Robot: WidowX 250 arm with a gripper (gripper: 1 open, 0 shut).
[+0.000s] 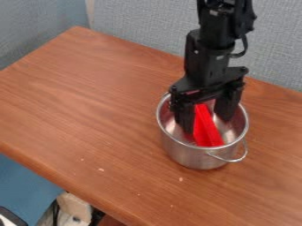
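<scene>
A steel pot (189, 152) with wire handles stands on the wooden table at the right. Inside it lies a red object (206, 126), slanting from the upper middle toward the front of the pot. My black gripper (206, 106) is directly above the pot, open, its fingers reaching down around the rim's height on either side of the red object's upper end. Whether they touch it is hard to tell.
The wooden tabletop (83, 106) is clear on the left and in front. Grey padded walls (136, 22) border the back and left. Some clutter sits below the table's front-left edge.
</scene>
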